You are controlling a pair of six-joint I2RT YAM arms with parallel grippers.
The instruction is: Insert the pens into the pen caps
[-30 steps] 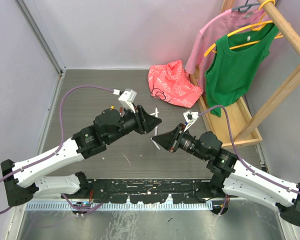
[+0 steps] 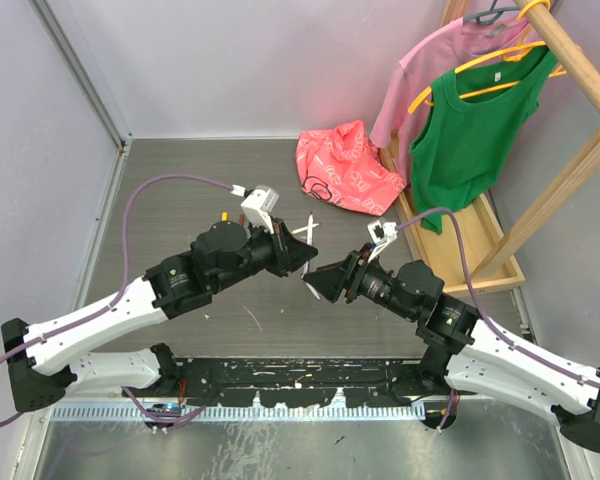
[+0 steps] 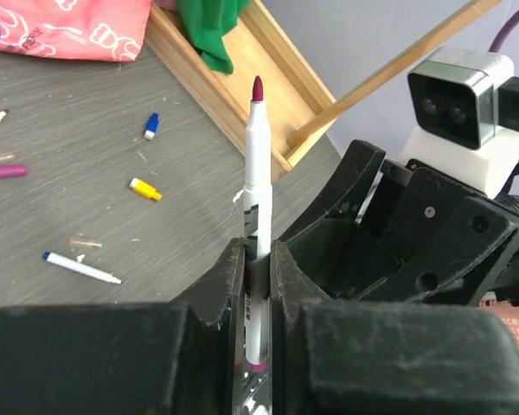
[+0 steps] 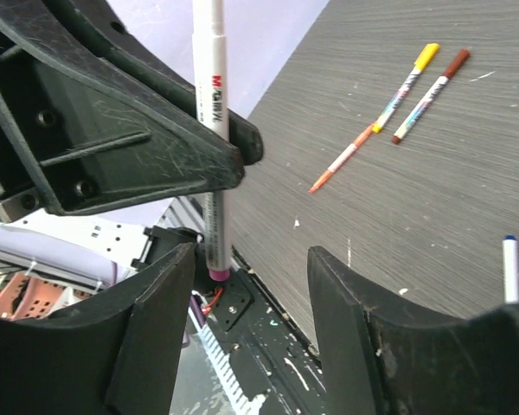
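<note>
My left gripper is shut on an upright white marker (image 3: pixel 259 156) with a magenta tip at the top. In the right wrist view this marker (image 4: pixel 211 78) reaches down past the left gripper's black fingers to a magenta lower end, just above and between the fingertips of my right gripper, which stands open. On the floor lie loose pens, among them a blue-tipped white pen (image 3: pixel 81 269) and yellow, brown and orange ones (image 4: pixel 405 86), plus a purple cap, a yellow cap (image 3: pixel 145 189) and a blue cap (image 3: pixel 151 126).
A pink printed cloth (image 2: pixel 345 165) lies at the back. At the right stands a wooden rack (image 2: pixel 490 245) with hanging garments (image 2: pixel 470 140). The grey floor (image 2: pixel 160 220) has free room at the left.
The two grippers and the held marker have shifted only slightly, the marker a little toward the left and toward the robot, since about a second ago.
</note>
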